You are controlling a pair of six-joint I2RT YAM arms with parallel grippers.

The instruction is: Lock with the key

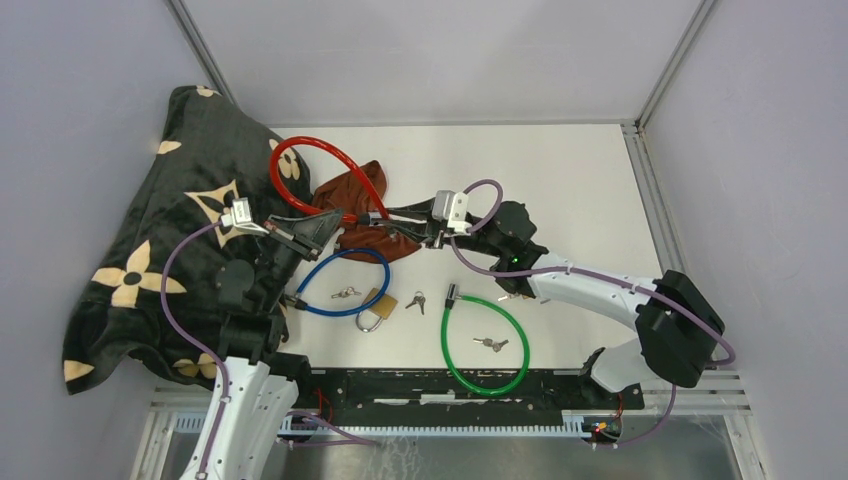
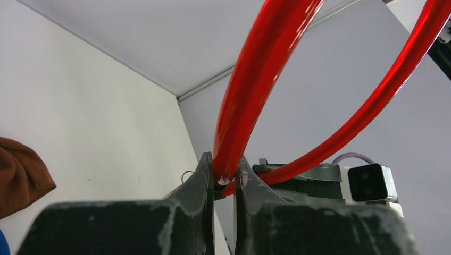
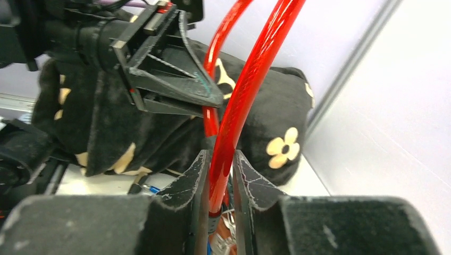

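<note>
A red cable lock is held up in a loop between my two grippers, above a brown cloth. My left gripper is shut on the red cable near one end. My right gripper has its fingers round the red cable by its dark end fitting, low between the fingertips; whether they grip it tightly is hard to tell. A key ring shows faintly behind the fingers in both wrist views.
On the white table lie a blue cable lock, a padlock, several keys and a green cable lock. A patterned dark cushion fills the left side; the back right is clear.
</note>
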